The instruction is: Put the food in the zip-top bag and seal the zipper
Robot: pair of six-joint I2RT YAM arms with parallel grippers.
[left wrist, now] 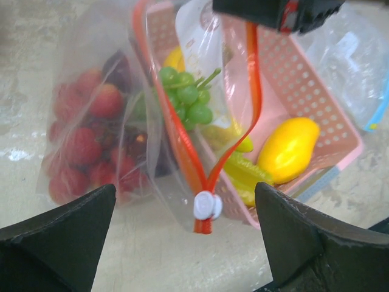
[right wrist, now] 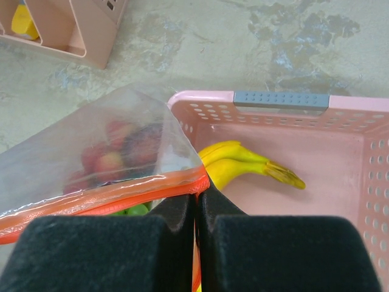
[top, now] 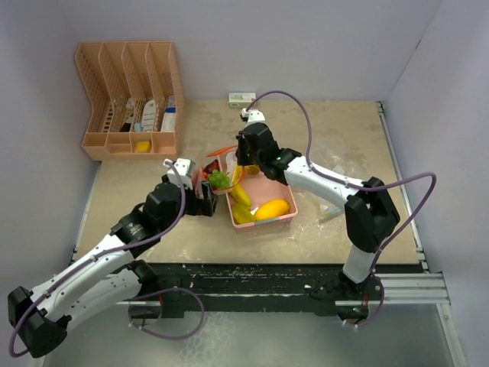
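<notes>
The clear zip top bag [left wrist: 159, 131] stands with its orange-edged mouth spread apart, red fruit [left wrist: 100, 140] and green grapes [left wrist: 187, 97] inside. At one end of the zipper is a white slider [left wrist: 208, 205] with an orange tab below it. My left gripper [top: 208, 196] is open; in its wrist view the slider end lies between its two parted fingers, touching neither. My right gripper is shut with the bag's orange rim [right wrist: 137, 193] between its fingertips, over the pink basket [top: 267, 187]. That basket holds bananas [right wrist: 234, 164] and a yellow mango-like fruit [left wrist: 289, 149].
A tan divided organizer [top: 130, 99] stands at the back left. Another clear bag with a blue slider bar [left wrist: 380, 112] lies right of the basket, partly under the right arm. A small box [top: 241, 99] sits against the back wall.
</notes>
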